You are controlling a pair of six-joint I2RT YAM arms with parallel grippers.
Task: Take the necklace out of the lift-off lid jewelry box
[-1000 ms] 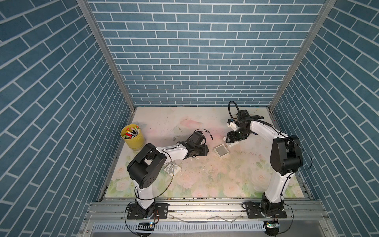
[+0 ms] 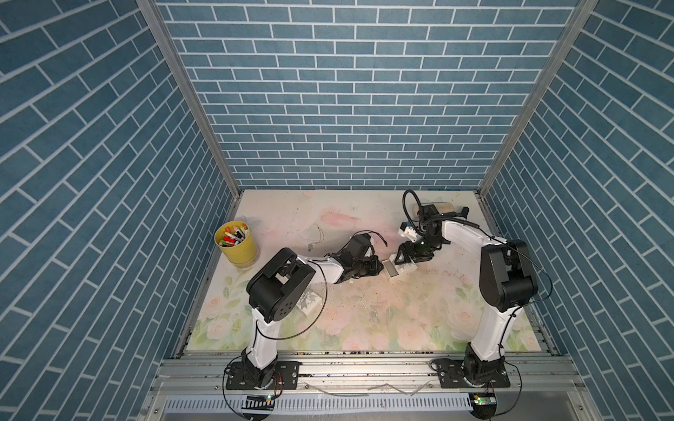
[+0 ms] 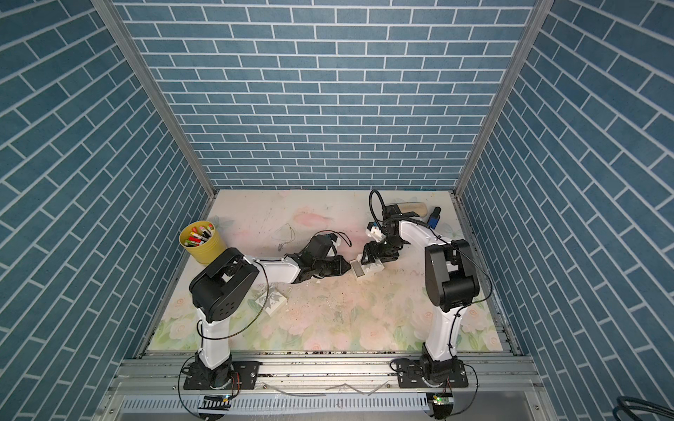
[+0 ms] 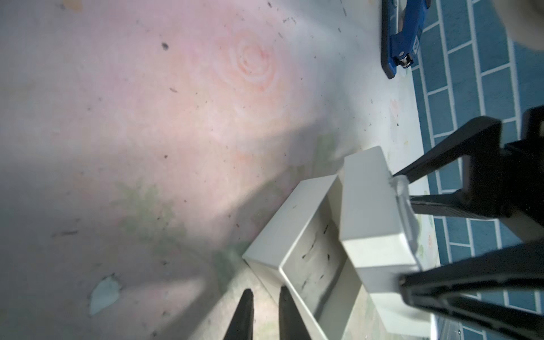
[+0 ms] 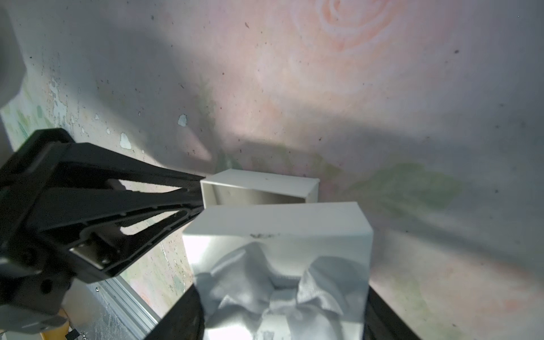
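An open, empty white box (image 4: 311,260) (image 5: 260,180) lies on the table. My left gripper is at its near wall, apparently shut on it. My right gripper (image 2: 407,254) has a white box lid with a ribbon bow (image 5: 277,289) between its fingers, over the empty box's side; whether it grips it is unclear. A thin chain, probably the necklace (image 2: 312,242) (image 3: 283,244), lies on the table left of centre, behind my left arm.
A yellow pen cup (image 2: 235,242) stands at left. A white patterned box (image 3: 272,300) lies beside my left arm. A blue tool (image 4: 405,39) lies at back right. The front centre is clear.
My left gripper has moved right to the empty box. My right gripper has come left and slightly forward with the bowed lid, now covering more of the empty box.
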